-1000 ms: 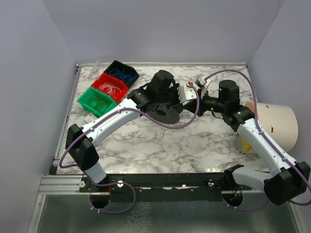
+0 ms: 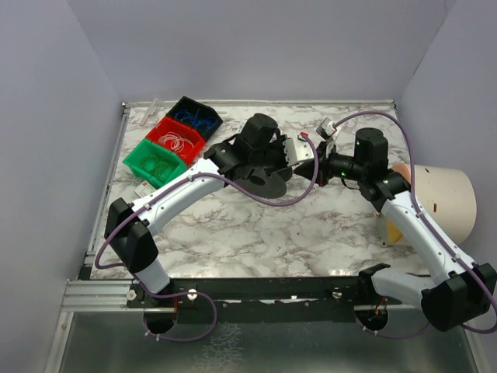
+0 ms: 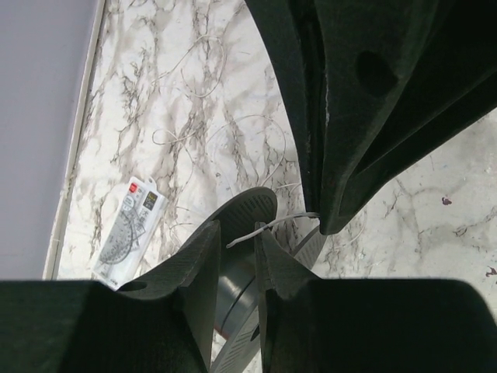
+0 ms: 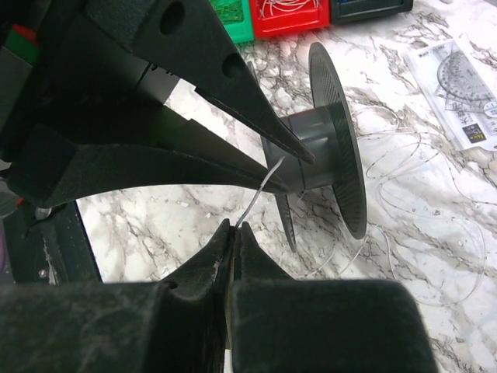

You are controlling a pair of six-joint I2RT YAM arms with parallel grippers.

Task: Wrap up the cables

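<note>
A dark grey spool (image 4: 342, 140) with wide flanges lies on the marbled table, partly covered by the left arm in the top view (image 2: 265, 185). My right gripper is shut on the short end of a thin white cable (image 4: 259, 193). That end reaches across to my left gripper, which stands part open just over the spool. In the left wrist view the cable end (image 3: 272, 224) crosses the gap between the left fingertips; whether it touches them I cannot tell. More thin cable (image 4: 390, 268) trails in loose loops beside the spool.
Green (image 2: 154, 163), red (image 2: 176, 140) and black (image 2: 196, 118) bins with coiled cables stand at the back left. A flat clear packet with a protractor (image 3: 128, 229) lies near the spool. A big cream cylinder (image 2: 443, 203) fills the right side. The front table is clear.
The right arm has shifted slightly to the right and down in the top view. The left arm looks almost still, and the spool stays in place.
</note>
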